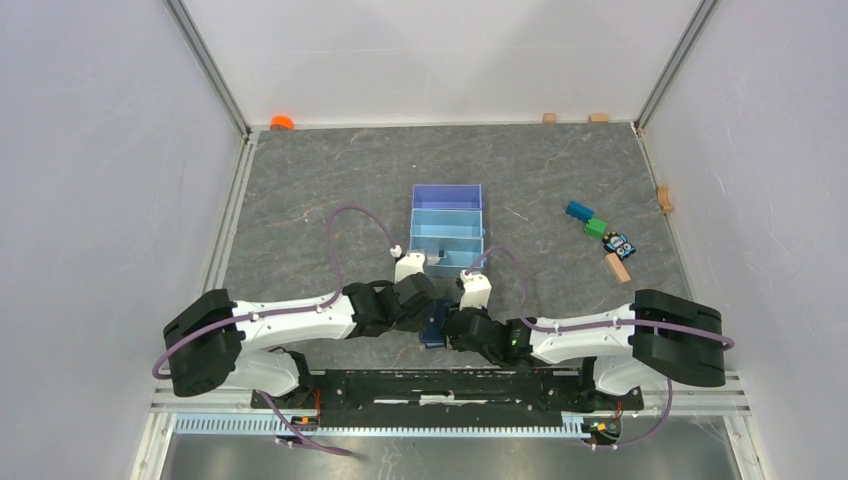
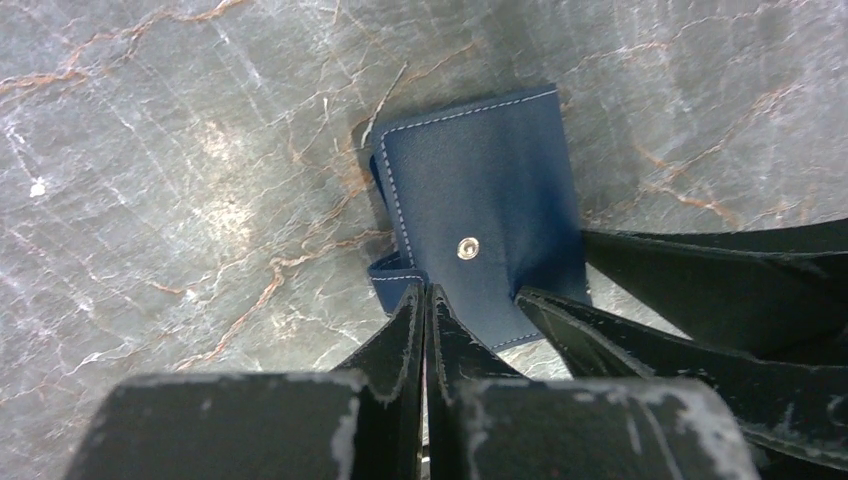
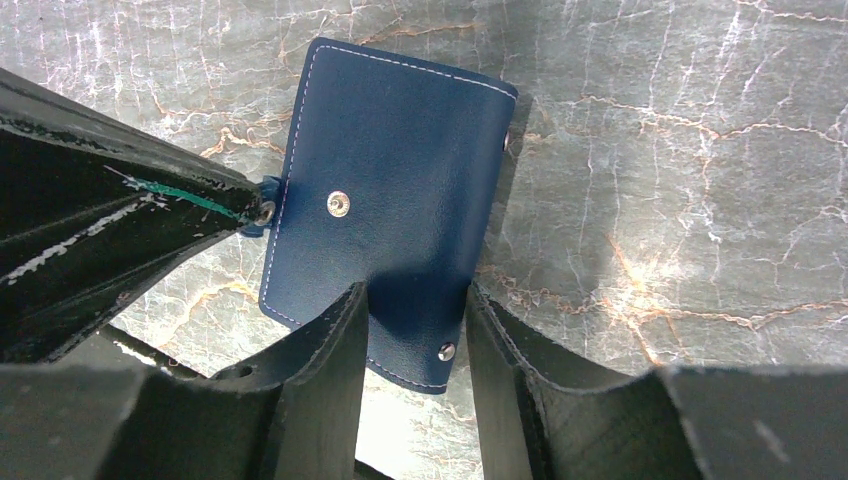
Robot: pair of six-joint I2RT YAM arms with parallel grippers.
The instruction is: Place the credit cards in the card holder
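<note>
The navy card holder (image 3: 405,170) has white stitching and a metal snap, and lies folded shut on the table. In the top view only a sliver of the card holder (image 1: 433,332) shows between the two arms. My right gripper is shut on the holder, its fingers pinching the folded side. At the opposite side, my left gripper is closed with its tips at the small strap; the right wrist view shows the strap's snap end (image 3: 264,208) caught at those tips. No credit card shows in any view.
A blue compartment tray (image 1: 447,222) stands just beyond the grippers. Off to the right lie a blue block (image 1: 579,211), a green block (image 1: 595,228), an owl figure (image 1: 619,246) and a wooden block (image 1: 617,268). The table's left side is clear.
</note>
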